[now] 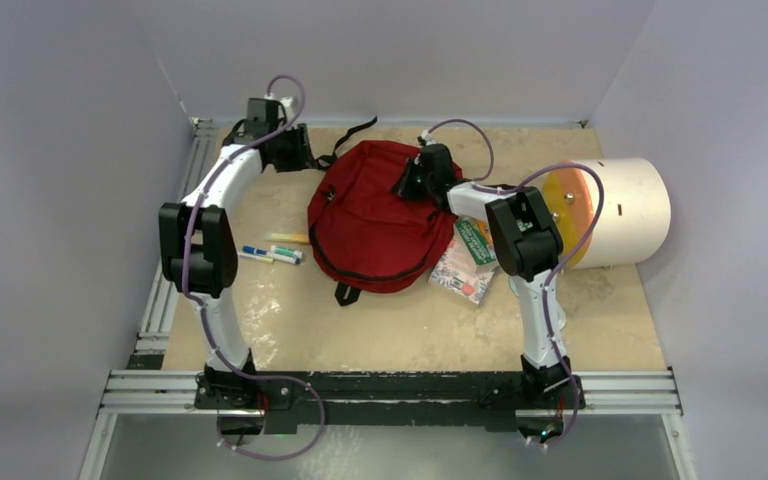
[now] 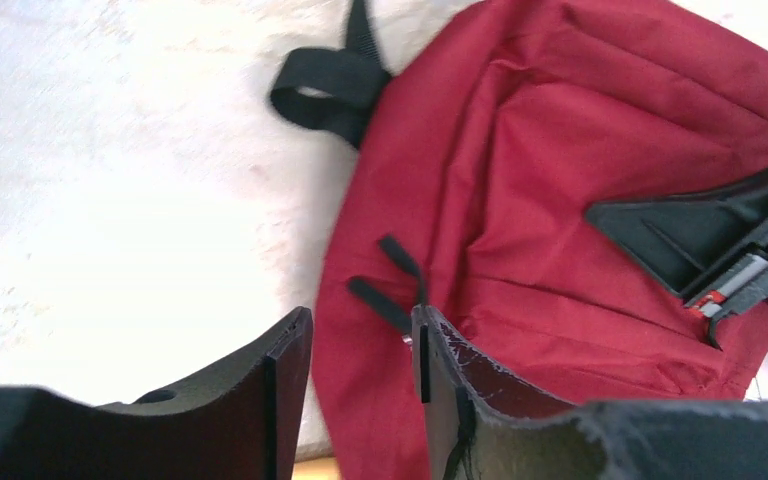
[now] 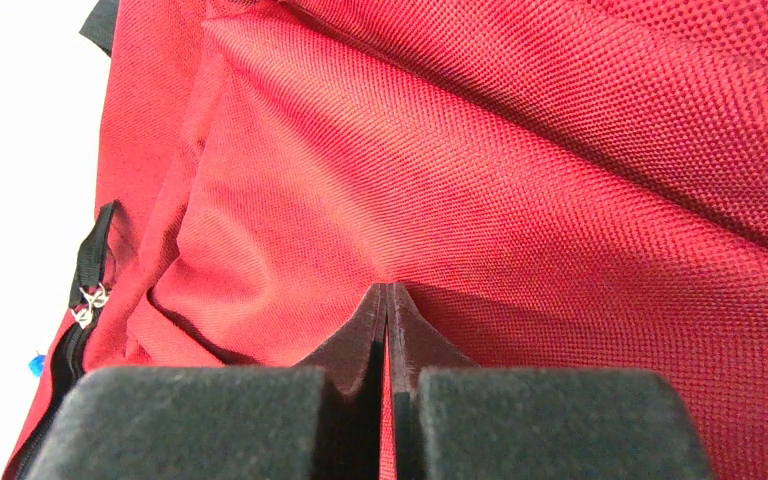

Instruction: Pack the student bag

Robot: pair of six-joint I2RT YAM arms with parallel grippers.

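The red backpack (image 1: 370, 240) lies flat in the middle, its black strap (image 2: 330, 85) at the upper left and black zipper pulls (image 3: 90, 260) along its left side. My left gripper hangs above the table just left of the bag, part open, with nothing visible between its fingers. My right gripper is shut and rests on the red fabric; no object shows between its fingertips, which press close to the cloth.
Markers (image 1: 272, 254) and a yellow pen case or tube (image 1: 286, 238) lie left of the bag. Books (image 1: 460, 275) lie at its lower right, partly under the right arm. A large white cylinder (image 1: 620, 210) stands at the right. The front table is clear.
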